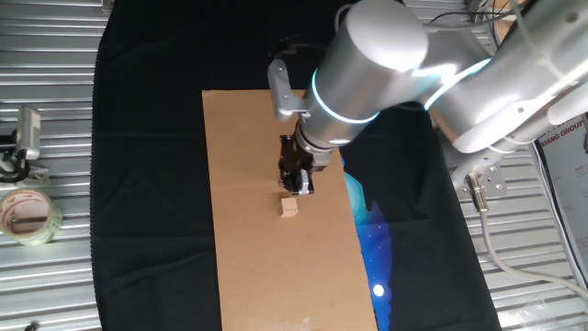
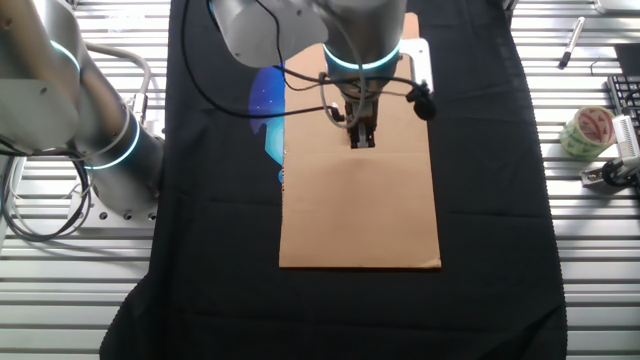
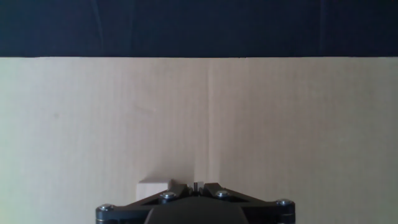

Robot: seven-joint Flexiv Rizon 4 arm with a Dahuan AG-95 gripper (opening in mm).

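Note:
A small wooden cube [image 1: 288,209] rests on the brown cardboard sheet [image 1: 253,267] in exterior view 1. Just above it in that picture are the fingertips of my gripper [image 1: 301,191], apart from the cube. The wrist view shows the gripper with its fingers drawn together and nothing visible between them. Part of the cube [image 3: 152,186] shows there left of the fingertips, partly covered by the gripper's linkage. From exterior view 2 the gripper [image 2: 362,146] hangs over the sheet, and I cannot make out the cube.
Black cloth [image 1: 152,184] surrounds the cardboard. A blue patterned piece [image 1: 374,248] lies along the sheet's right edge. A tape roll [image 1: 30,217] sits far left on the ribbed metal table. Much of the cardboard is bare.

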